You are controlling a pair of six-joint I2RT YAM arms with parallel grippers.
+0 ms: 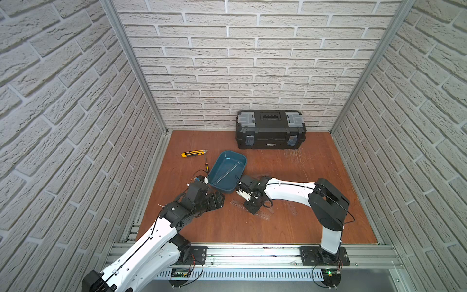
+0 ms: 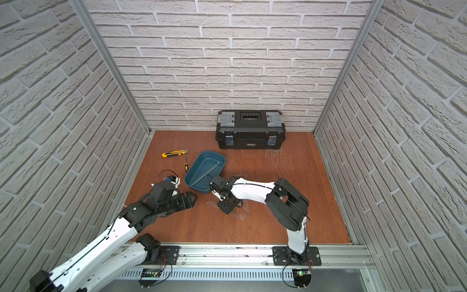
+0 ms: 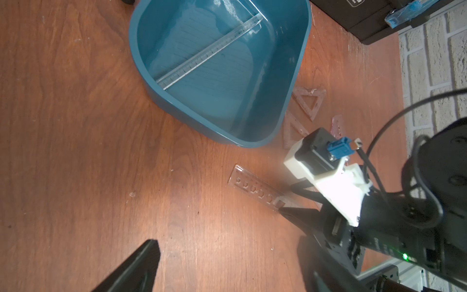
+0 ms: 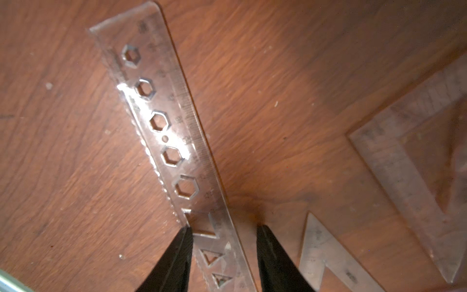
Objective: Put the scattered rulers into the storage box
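A clear ruler (image 4: 172, 141) with cut-out shapes lies flat on the table. My right gripper is part open over it, one finger on each side; whether the pads touch it I cannot tell. In the left wrist view the near end of this ruler (image 3: 250, 187) shows beside the right fingers (image 3: 301, 216). The blue storage box (image 3: 194, 114) holds one long ruler (image 3: 209, 51) lying across its floor. My left gripper stands wide open over bare wood, nothing between its fingers. Clear triangle rulers (image 4: 403, 141) lie right of the right gripper.
A black toolbox (image 1: 270, 130) stands at the back. A yellow cutter (image 1: 193, 153) and a screwdriver (image 1: 206, 167) lie left of the box. Another clear ruler (image 1: 291, 208) lies under the right arm. The front right of the table is free.
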